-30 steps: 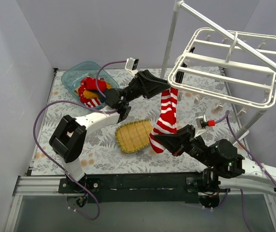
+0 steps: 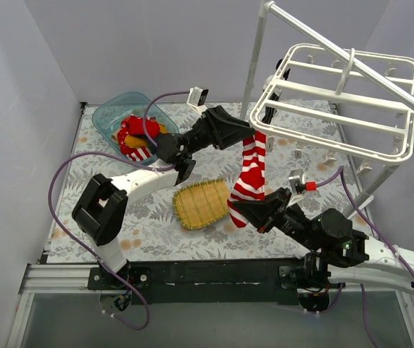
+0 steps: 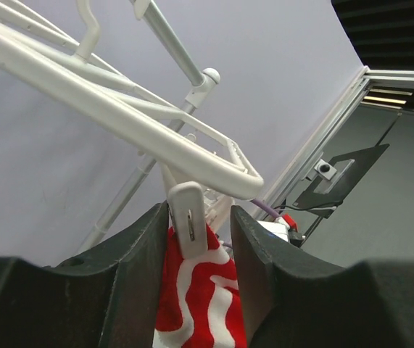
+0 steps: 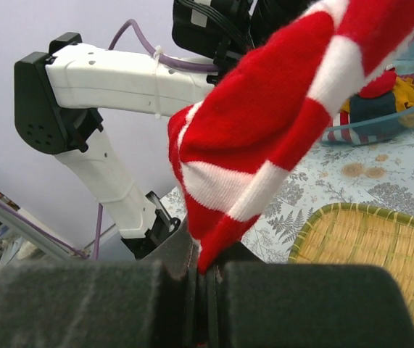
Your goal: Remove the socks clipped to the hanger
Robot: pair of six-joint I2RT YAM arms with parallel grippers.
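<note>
A red and white striped sock hangs at the front left corner of the white hanger. Its upper end is held in a white clip below the frame. My left gripper stands open around that clip, one finger on each side, with a gap on the right. In the right wrist view, my right gripper is shut on the sock's lower end, and the sock stretches up and to the right. From above, the left fingertips are partly hidden by the hanger's edge.
A blue bin with red and yellow cloth stands at the back left. Between the arms a woven tray lies on the patterned table. Most other clips under the hanger look empty, but a black and white sock hangs at its back left. A metal stand carries the hanger.
Both arms stay nearly in place, and the sock remains stretched between clip and right gripper.
</note>
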